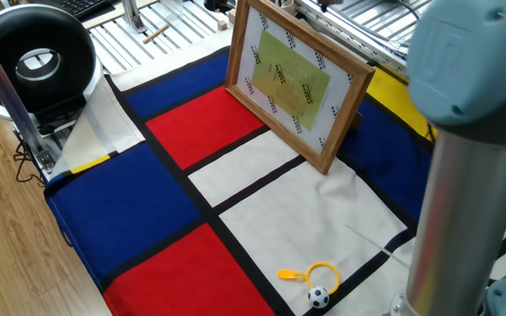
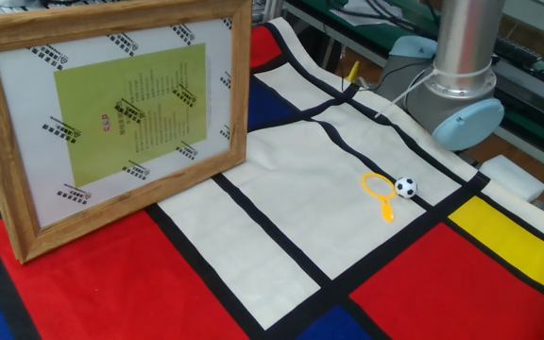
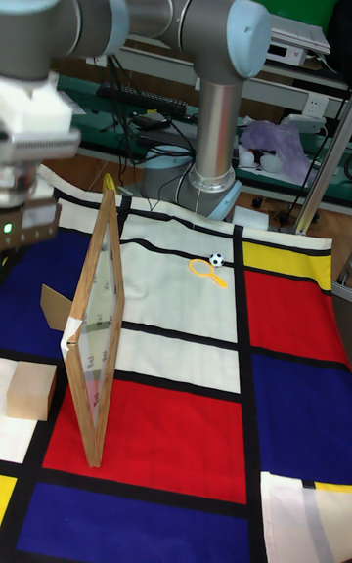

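A wooden picture frame (image 1: 297, 83) stands tilted on the patterned cloth, holding a white sheet with a green panel. Edge-on in exterior view 3, the frame (image 3: 99, 324) shows a brown support flap (image 3: 55, 307) behind it. A yellow ring with a handle (image 2: 379, 186) and a small football (image 2: 405, 187) lie close together on a white cloth patch. At the left edge of exterior view 3 is the housing of my gripper (image 3: 31, 221), with a green light, behind the frame and above the cloth. Its fingers are hidden or cut off, so whether the gripper is open or shut cannot be told.
A light brown block (image 3: 31, 391) lies behind the frame. My arm's grey column (image 1: 466, 219) blocks the right side of exterior view 1. A black round device (image 1: 35, 63) stands at the far left. The red and blue cloth areas in front are clear.
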